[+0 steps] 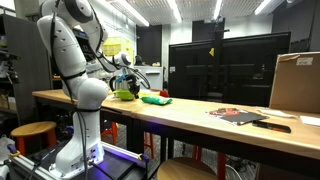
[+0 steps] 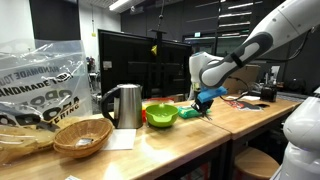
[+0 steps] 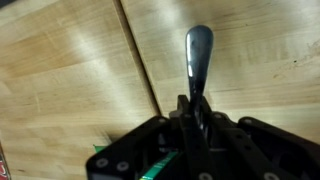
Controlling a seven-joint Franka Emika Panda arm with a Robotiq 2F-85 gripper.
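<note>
A dark metal spoon points away from my gripper in the wrist view, its rounded end at the top. The fingers are shut on its other end, though the black fingers hide the exact grip. The spoon is over bare wooden tabletop. In exterior view 2 my gripper is low over the table, to the right of a green bowl. Beside the bowl lies something green, perhaps a cloth; part of a green thing also shows at the lower left of the wrist view.
A steel kettle and a wicker basket stand left of the bowl. Farther along the table are a dark flat sheet and a cardboard box. Bare tabletop lies between.
</note>
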